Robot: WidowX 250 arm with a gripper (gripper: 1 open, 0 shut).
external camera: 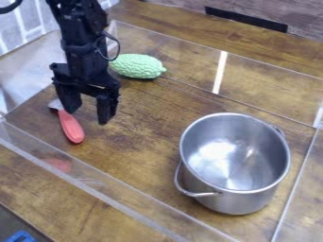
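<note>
My black gripper (85, 106) hangs at the upper left, its fingers pointing down and standing apart, with nothing visible between them. Just below it on the wooden table lies a long pink-red object (72, 127), its upper end partly near the left finger. A pale green bumpy vegetable-like item (136, 66) rests behind the gripper, to its right. A large steel pot (232, 161) with handles stands at the lower right.
The wooden table (158, 180) has open room in the middle and at the back right. Clear transparent edges run along the left and right. A blue object (18, 235) shows at the bottom left corner.
</note>
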